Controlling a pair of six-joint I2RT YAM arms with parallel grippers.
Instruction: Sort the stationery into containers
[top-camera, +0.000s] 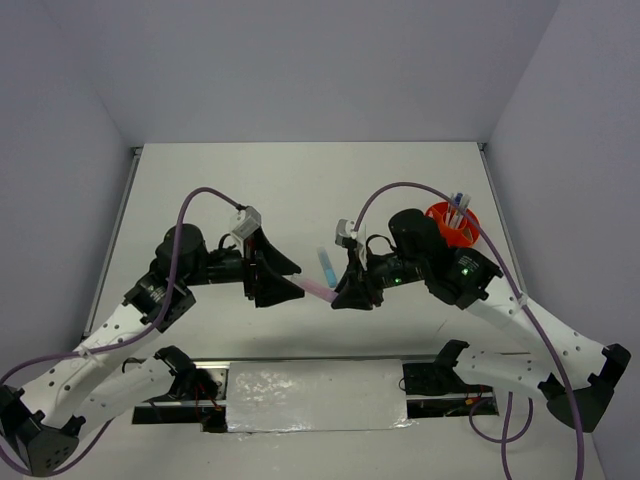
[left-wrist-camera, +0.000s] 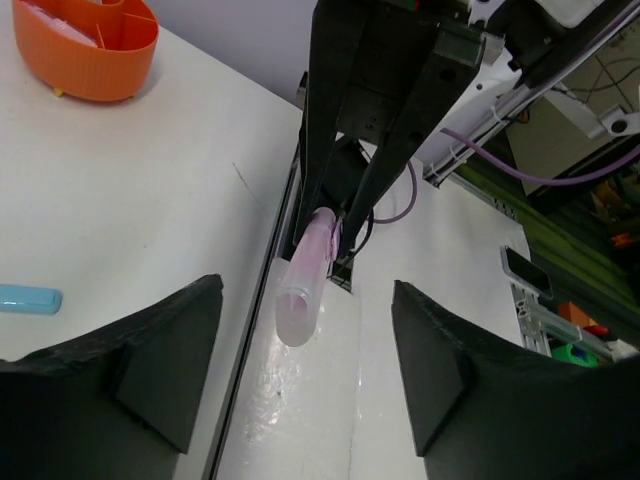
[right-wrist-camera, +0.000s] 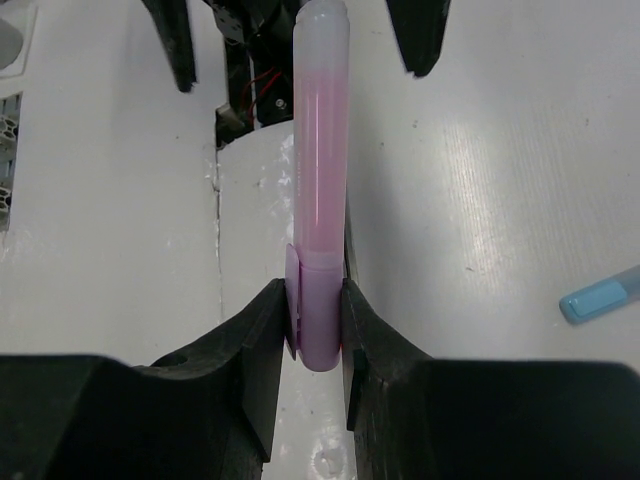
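Observation:
A translucent pink pen (right-wrist-camera: 320, 170) is held at one end by my right gripper, shut on it, in mid-air over the front middle of the table. In the top view it reaches across toward my left gripper (top-camera: 283, 285). The left gripper's fingers stand apart; in the left wrist view the pen's free end (left-wrist-camera: 297, 310) points between them, and I see no contact. A blue pen (top-camera: 326, 265) lies on the white table just behind the grippers. An orange container (top-camera: 460, 236) with several pens stands at the back right.
Grey walls close the back and sides. The back left and back middle of the table (top-camera: 220, 180) are clear. A pale strip (top-camera: 315, 395) lies along the front edge, below both arms.

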